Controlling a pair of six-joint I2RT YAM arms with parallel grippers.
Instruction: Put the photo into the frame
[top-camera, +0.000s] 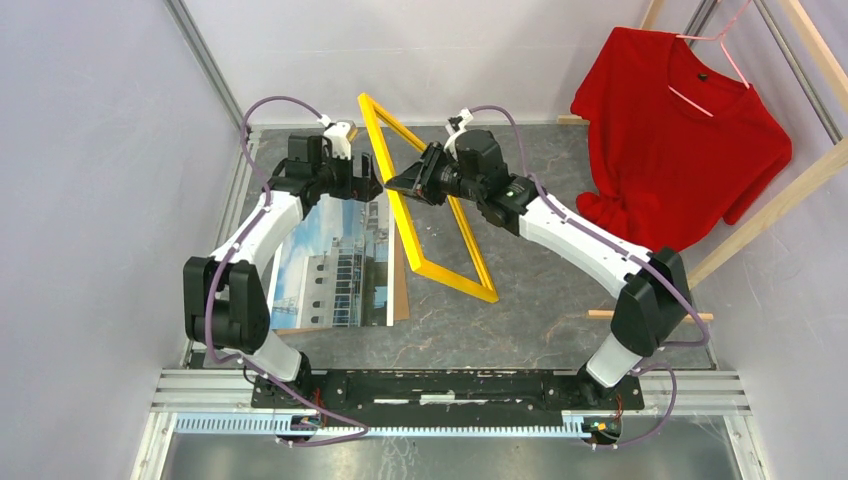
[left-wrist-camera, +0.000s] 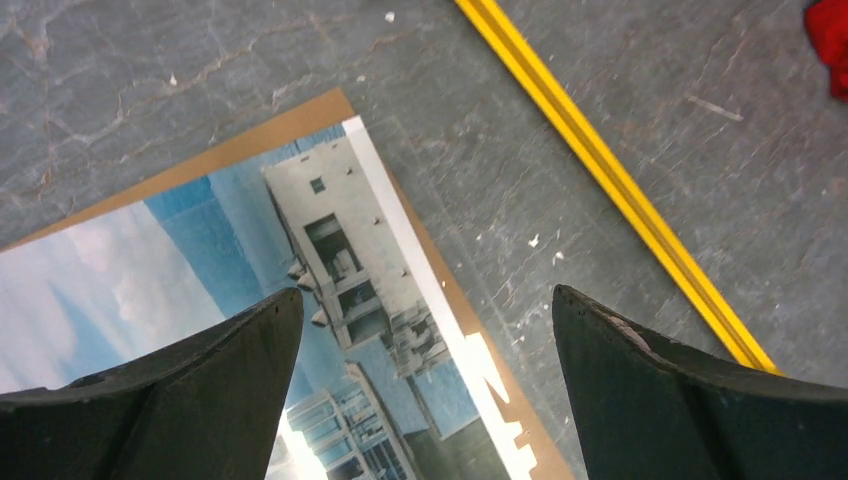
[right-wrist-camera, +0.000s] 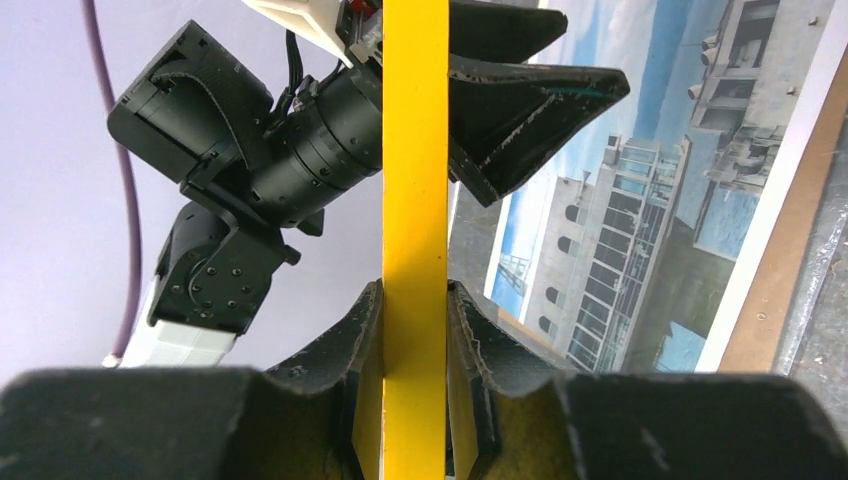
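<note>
Tilted up off the table, the yellow frame (top-camera: 405, 228) has its left bar raised and its right bar lower. My right gripper (top-camera: 395, 187) is shut on that left bar, and the yellow bar (right-wrist-camera: 415, 200) runs between its fingers. Flat on a brown backing board (top-camera: 401, 290) at the left lies the photo (top-camera: 330, 265) of a white building under a blue sky. My left gripper (top-camera: 370, 178) stands open above the photo's far right part, close to the raised bar. In the left wrist view nothing is between its fingers.
A red shirt (top-camera: 680, 140) hangs from a pink hanger on a wooden rack at the right, its hem near the table. Bare grey table (top-camera: 540, 230) lies between the frame and the rack. Walls close off the back and left.
</note>
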